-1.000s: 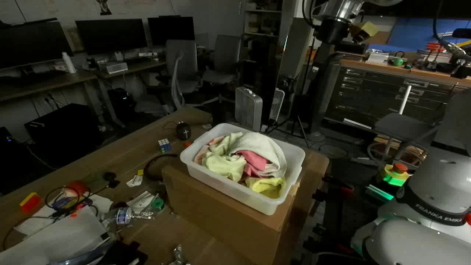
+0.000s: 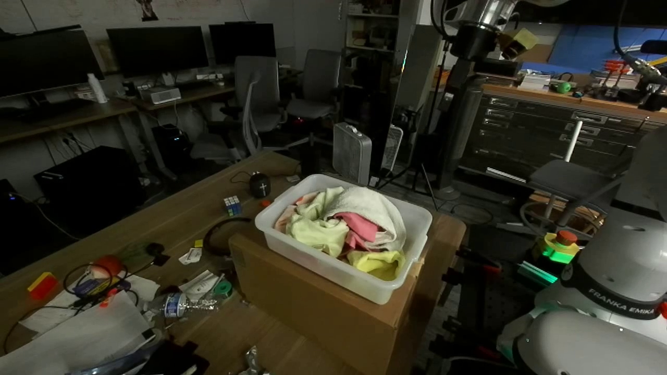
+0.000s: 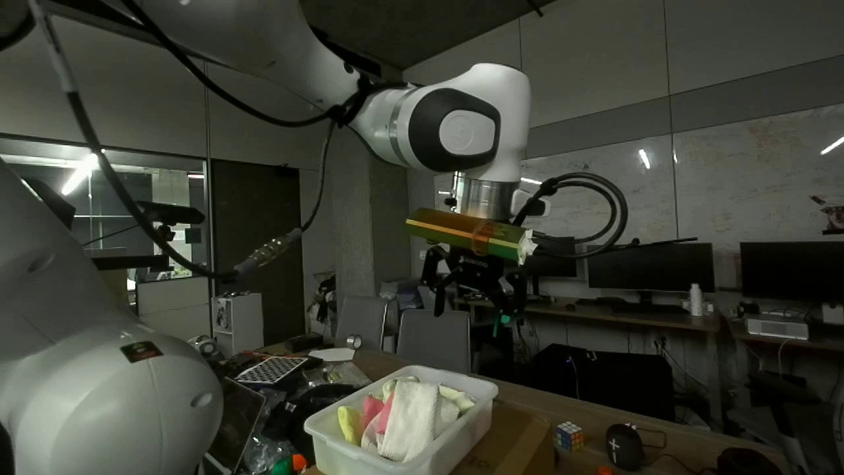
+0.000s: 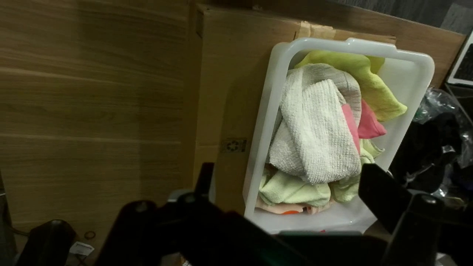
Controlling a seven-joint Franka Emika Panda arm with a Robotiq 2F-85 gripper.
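A white plastic tub (image 2: pixel 400 288) holds a heap of cloths on top of a cardboard box. Uppermost lies a white towel (image 4: pixel 317 133), folded over itself. A pink cloth (image 4: pixel 368 122) peeks out beside it, and a yellow cloth (image 4: pixel 377 88) rests near one end of the tub. Pale green cloth (image 2: pixel 316 232) shows at the other end. High above the tub, clear of the cloths, hangs my gripper (image 3: pixel 470 318). Its fingers (image 4: pixel 204 181) are spread wide in the wrist view, so it is open, with nothing held between them.
The cardboard box (image 2: pixel 300 290) stands on a wooden table. A puzzle cube (image 2: pixel 232 205) and a round black speaker (image 2: pixel 260 185) sit behind it. Papers, cables and a plastic bottle (image 2: pixel 176 305) clutter the left part. Bare wood (image 4: pixel 88 111) lies beside the box.
The arm's end at the top of exterior view 1 has shifted very slightly. The tub and cloths look the same.
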